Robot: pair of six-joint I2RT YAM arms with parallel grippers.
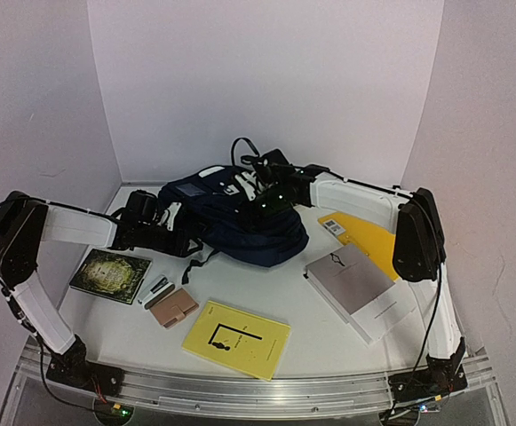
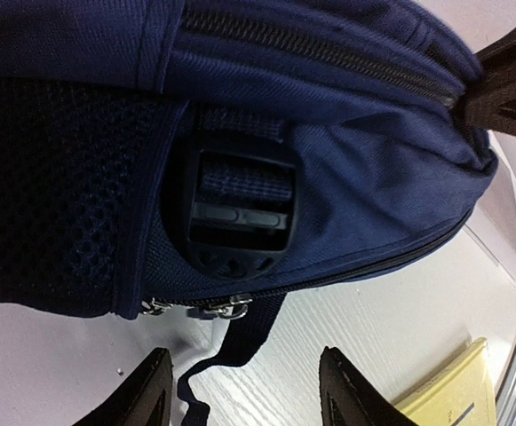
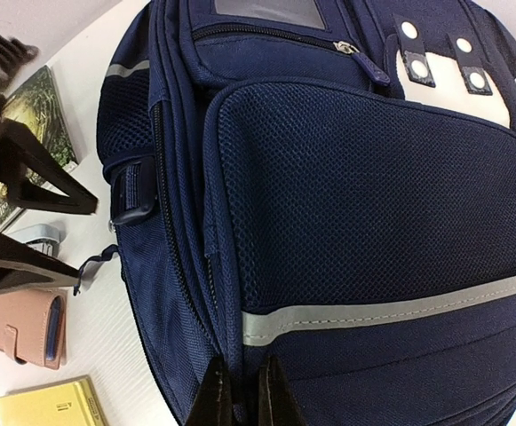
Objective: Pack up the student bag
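A navy backpack lies at the back middle of the table. My right gripper is shut on a fold of its fabric, near the grey strip of the front panel. My left gripper is at the bag's left side; in the left wrist view its fingers stand apart with no object gripped, below the strap buckle and a zipper pull. A dark illustrated book, a stapler, a pink wallet, a yellow book and a grey-white book lie around it.
A yellow folder lies partly under the grey-white book at the right. A loose black strap hangs from the bag toward the wallet. Bare table shows between the bag and the yellow book.
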